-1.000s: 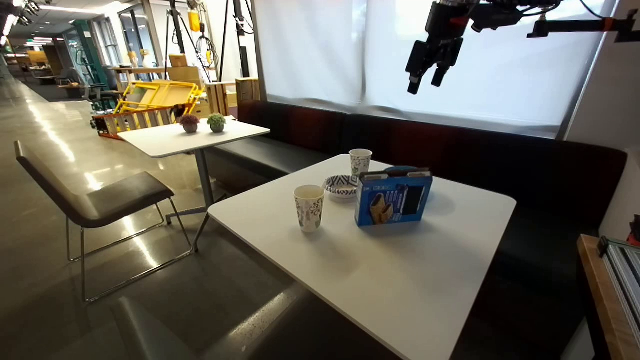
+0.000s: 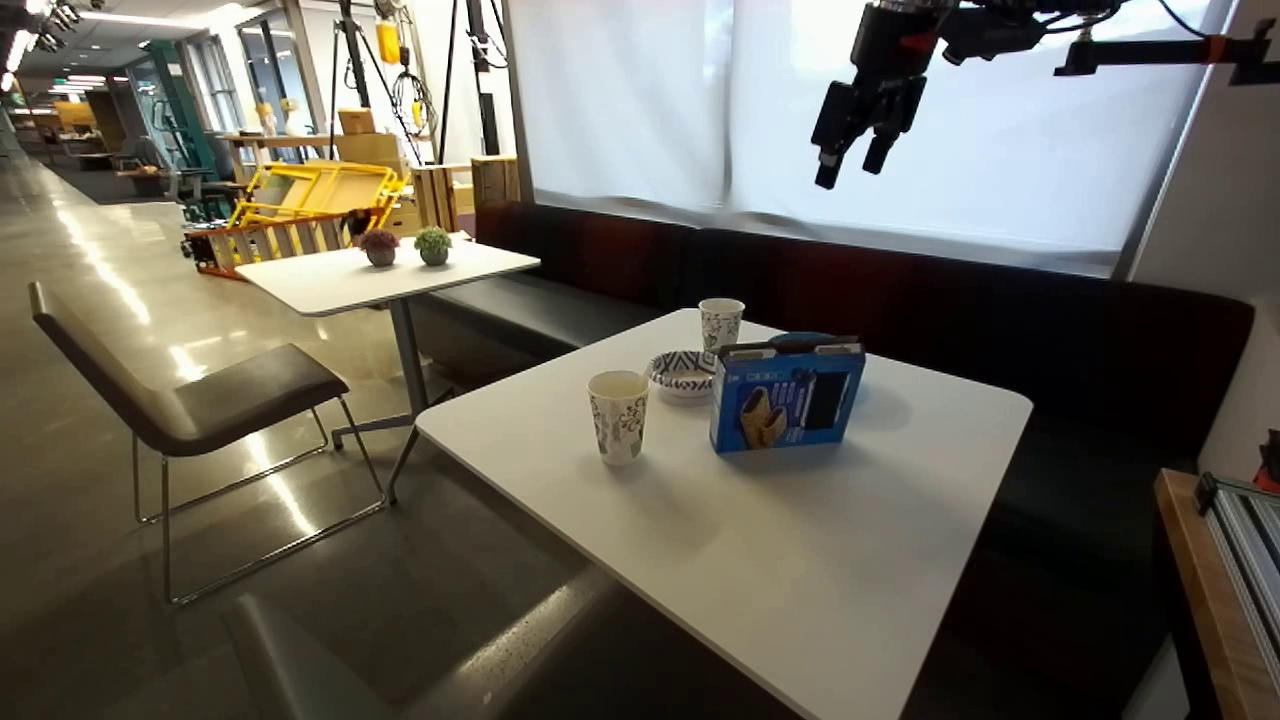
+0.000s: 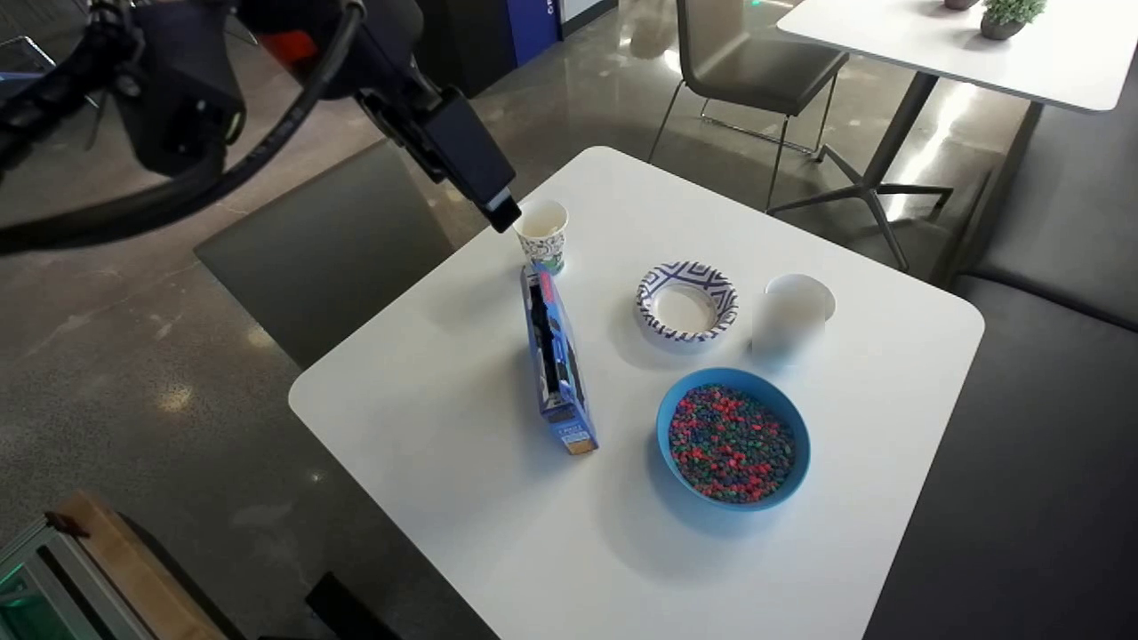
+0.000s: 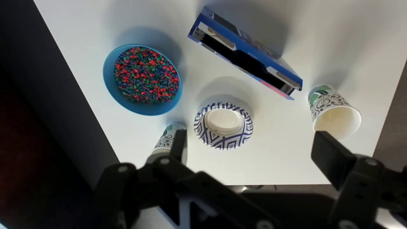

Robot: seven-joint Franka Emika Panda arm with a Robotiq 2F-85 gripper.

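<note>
High above the white table hangs my gripper [image 2: 854, 174], open, its two fingers wide apart with nothing between them in the wrist view. A blue snack box [image 2: 780, 402] stands upright with its top open. Behind it in exterior view 1 is a blue bowl [image 3: 789, 491] filled with red, green and dark bits. The patterned paper bowl [image 4: 224, 139] looks empty. One patterned paper cup [image 2: 618, 420] stands near the table's edge beside the box. A second paper cup [image 2: 721, 322] stands beyond the paper bowl; a finger partly covers it in the wrist view.
The near part of the white table [image 2: 816, 564] is bare. A dark bench [image 2: 1116, 360] runs along the far side. A chair [image 2: 240, 396] and a second table [image 2: 348, 282] with two small plants stand apart on the left.
</note>
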